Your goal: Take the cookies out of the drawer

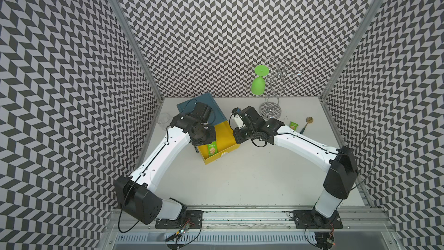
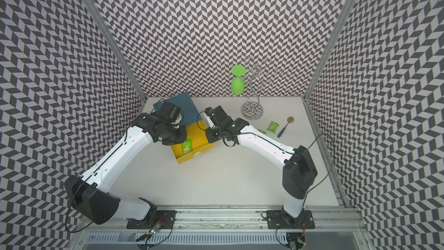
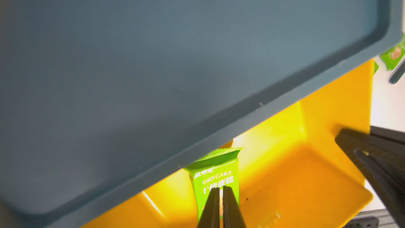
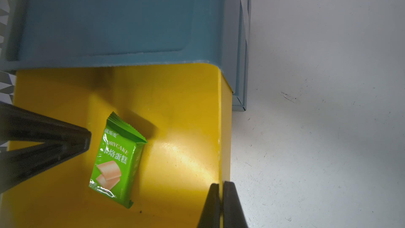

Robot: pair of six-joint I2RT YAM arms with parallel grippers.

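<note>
A green DRYCAKE packet lies in the yellow drawer under a blue-grey cabinet, also seen in the left wrist view (image 3: pixel 202 50). My left gripper is over the packet, its fingertips close together; whether anything is between them is unclear. In the right wrist view its dark fingers (image 4: pixel 54 139) reach in beside the packet. My right gripper is shut at the drawer's side wall, with the thin yellow rim at its fingertips.
To the right at the back stand a metal rack (image 1: pixel 270 110) and a green glass (image 1: pixel 258 85). Green packets (image 2: pixel 272 126) and a spoon (image 2: pixel 290 120) lie on the table's right. The front middle of the table (image 1: pixel 240 176) is clear.
</note>
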